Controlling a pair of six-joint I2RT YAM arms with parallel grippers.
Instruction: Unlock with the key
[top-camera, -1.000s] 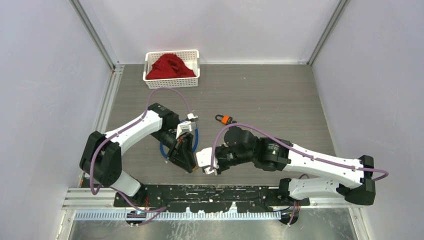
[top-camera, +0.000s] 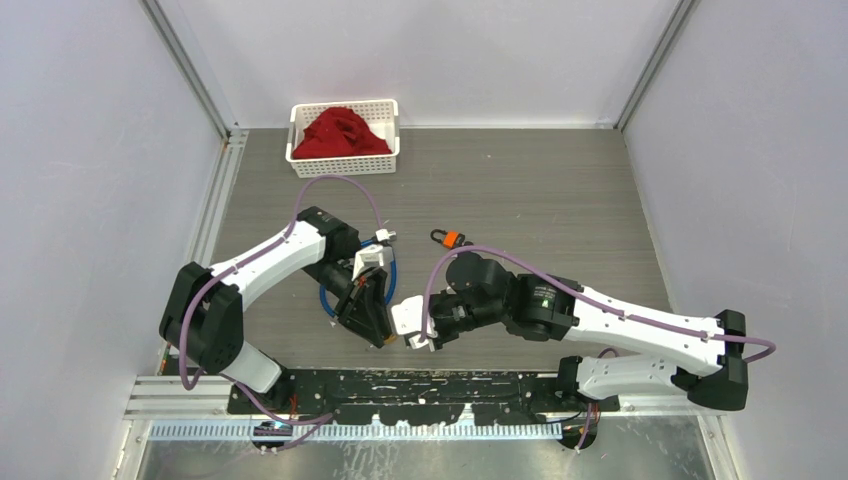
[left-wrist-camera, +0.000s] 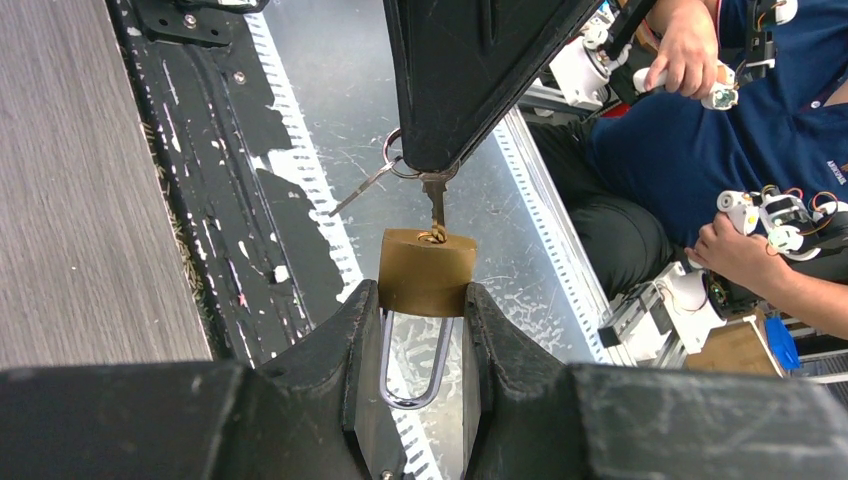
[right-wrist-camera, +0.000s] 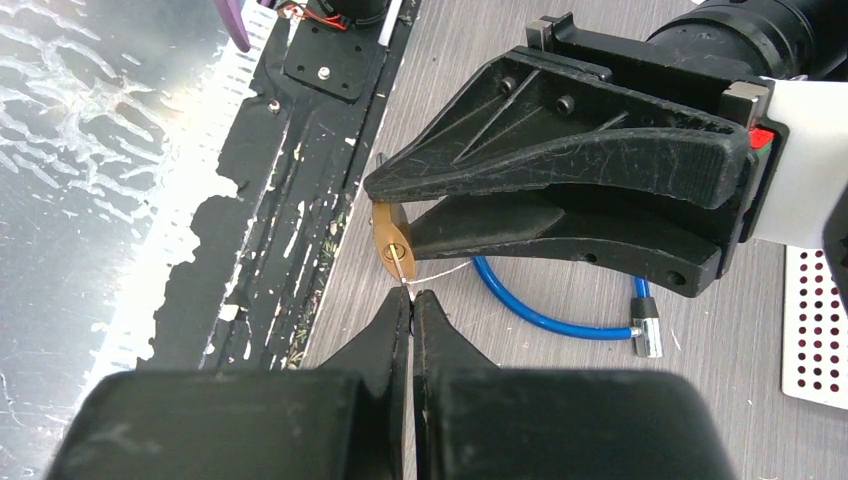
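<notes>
A brass padlock (left-wrist-camera: 426, 268) with a silver shackle (left-wrist-camera: 433, 380) is held by my left gripper, its fingers around the body. My right gripper is shut on a key (left-wrist-camera: 436, 200) that points into the padlock's keyhole; a second key (left-wrist-camera: 362, 190) dangles on the ring. In the right wrist view the padlock (right-wrist-camera: 390, 235) sits at the left fingertips. In the top view the two grippers meet near the front edge, mostly hiding the lock.
A blue cable lock (right-wrist-camera: 540, 318) lies beneath the arms. An orange-black padlock (top-camera: 451, 239) lies mid-table. A white basket (top-camera: 305, 168) with red cloth stands at the back. The back and right of the table are mostly clear.
Hardly anything differs in the top view; the left gripper's tip has shifted very slightly, and the right arm has moved a little too.
</notes>
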